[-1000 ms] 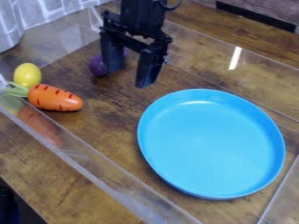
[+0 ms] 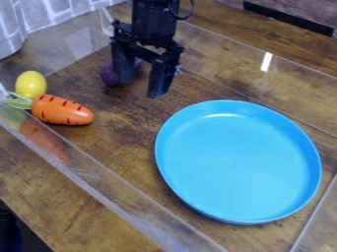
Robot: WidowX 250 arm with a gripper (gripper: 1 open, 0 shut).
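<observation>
My black gripper (image 2: 144, 72) hangs over the wooden surface at the upper middle, its two fingers spread open with nothing seen between them. Partly behind its left finger sits a purple object (image 2: 110, 76). To the lower right lies a large blue plate (image 2: 237, 157). An orange toy carrot (image 2: 61, 110) with green leaves rests at the left, and a yellow lemon-like object (image 2: 31, 84) is just above it.
Clear plastic walls border the wooden surface (image 2: 138, 148) on the left and right. A pale, ribbed object (image 2: 27, 25) fills the upper left corner. Bare wood lies between the carrot and the plate.
My gripper has shifted slightly to the left over the last second. The plate, carrot and yellow object look unmoved.
</observation>
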